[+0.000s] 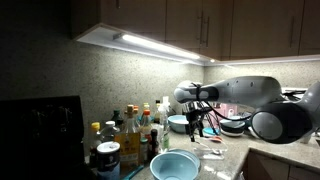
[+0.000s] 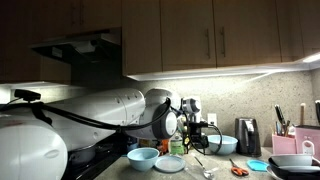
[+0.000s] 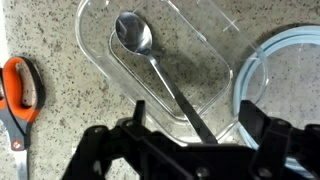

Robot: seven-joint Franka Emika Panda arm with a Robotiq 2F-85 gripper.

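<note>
A clear plastic container [image 3: 92, 42] lies below my gripper in the wrist view. A metal spoon [image 3: 170, 82] rests in it, its bowl toward the far left and its handle running down between the fingers. The fingers stand wide apart with nothing held between them, and the gripper's body hides the handle's end. In the first exterior view, the gripper [image 1: 194, 127] hangs above the counter behind the light blue bowl. In the second exterior view, the gripper [image 2: 204, 139] is over the middle of the counter.
Orange-handled scissors [image 3: 22, 95] lie left of the container, and a blue-rimmed round dish [image 3: 243, 88] overlaps its right side. Bottles [image 1: 130, 138] crowd the wall. A light blue bowl [image 1: 175, 165] stands in front; stacked pans [image 2: 294, 165] occupy the far right.
</note>
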